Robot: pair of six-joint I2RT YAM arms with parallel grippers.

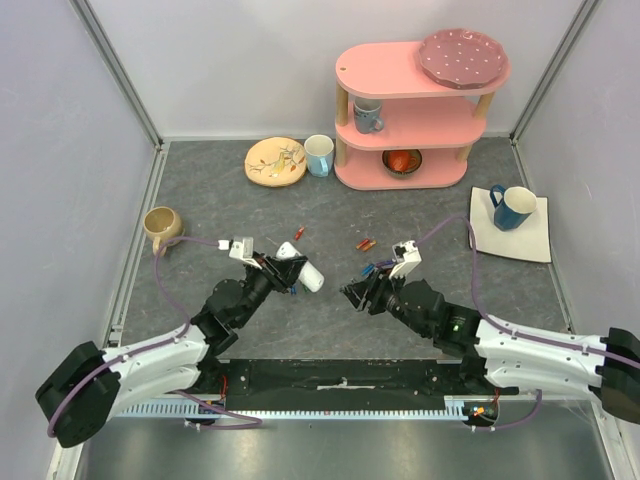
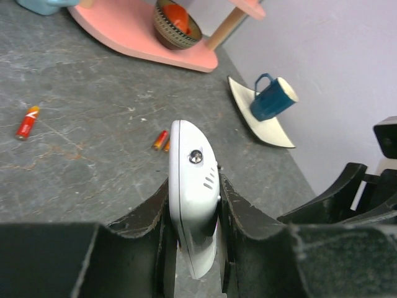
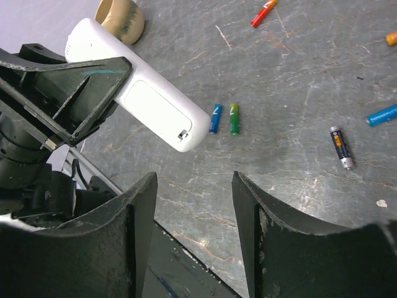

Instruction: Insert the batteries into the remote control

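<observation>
My left gripper (image 1: 290, 262) is shut on the white remote control (image 3: 158, 110), held at a slant above the table; its underside with a battery cover and small latch faces my right wrist view. My right gripper is part open just right of the remote, nothing between its fingers. Loose batteries lie on the floor: a black one (image 3: 341, 147), two blue ones (image 3: 381, 115), a green one (image 3: 234, 118), a red one (image 3: 263, 13), and more red-orange ones (image 1: 365, 244).
At the back stand a pink shelf (image 1: 410, 175) with a bowl and cups, a floral plate (image 1: 275, 162) and a light cup (image 1: 319, 150). A tan mug (image 1: 162, 222) is at left; a blue mug (image 1: 514, 208) on a white mat (image 1: 535, 240) at right.
</observation>
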